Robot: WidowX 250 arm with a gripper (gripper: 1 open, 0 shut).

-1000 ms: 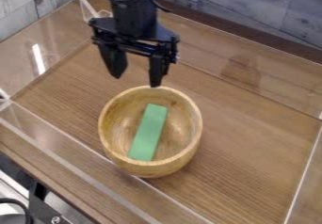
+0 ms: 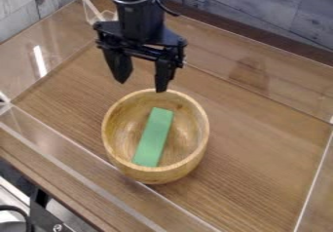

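Note:
A dark robot gripper (image 2: 140,72) hangs from the top centre over the table, its two fingers spread wide apart with nothing visible between them. Just below it, a round wooden bowl (image 2: 189,163) rests on the table, with a green rectangular block (image 2: 152,137) lying inside it. The fingertips are above and behind the bowl's far rim.
The wooden table (image 2: 254,138) is bare to the right and left of the bowl. Low pale walls border it at the back and left, and a cable lies at the lower-left corner beyond the edge.
The gripper has shifted very slightly; the bowl and green block look unchanged.

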